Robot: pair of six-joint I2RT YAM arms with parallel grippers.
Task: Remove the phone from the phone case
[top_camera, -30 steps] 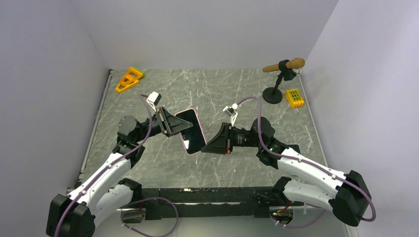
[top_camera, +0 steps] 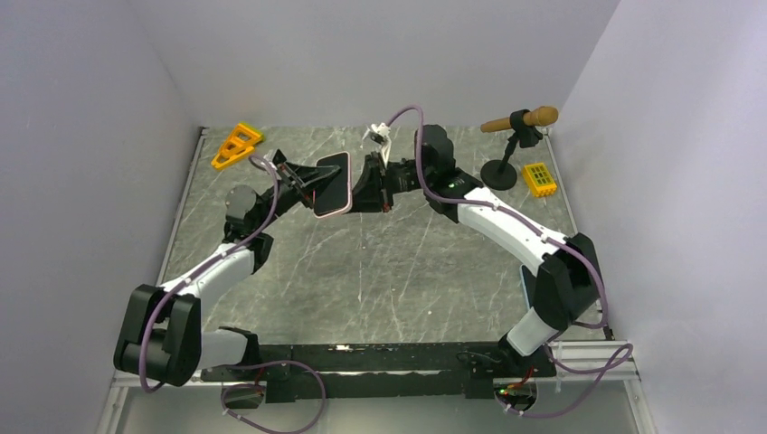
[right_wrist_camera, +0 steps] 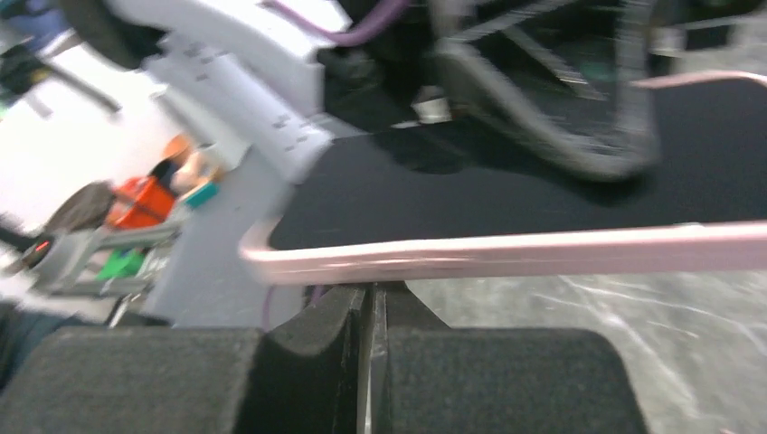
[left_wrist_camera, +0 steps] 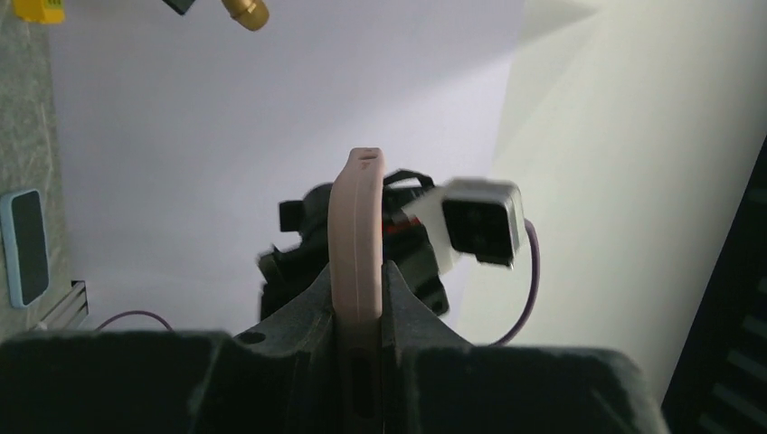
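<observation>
A black-screened phone [top_camera: 334, 193] sits in a pink case [top_camera: 350, 176], held up above the table between my two arms. My left gripper [top_camera: 327, 172] is shut on the cased phone from its left side; the left wrist view shows the case edge-on [left_wrist_camera: 356, 226] rising from between the fingers. From the right, my right gripper [top_camera: 356, 201] is shut at the opposite edge. In the right wrist view its fingertips [right_wrist_camera: 403, 303] meet the pink rim [right_wrist_camera: 506, 254], with the phone's dark face [right_wrist_camera: 543, 201] beyond; the pinched part is mostly hidden.
A light-blue-edged phone-like object [left_wrist_camera: 29, 246] lies on the table's right side. At the back right stand a microphone on a stand [top_camera: 499, 172] and a yellow basket [top_camera: 539, 179]; a yellow-orange piece [top_camera: 237, 146] lies back left. The marble table's front middle [top_camera: 380, 289] is clear.
Both arms have moved toward the back of the table with the cased phone, which has turned more upright in the top view. The right gripper has shifted left along with it.
</observation>
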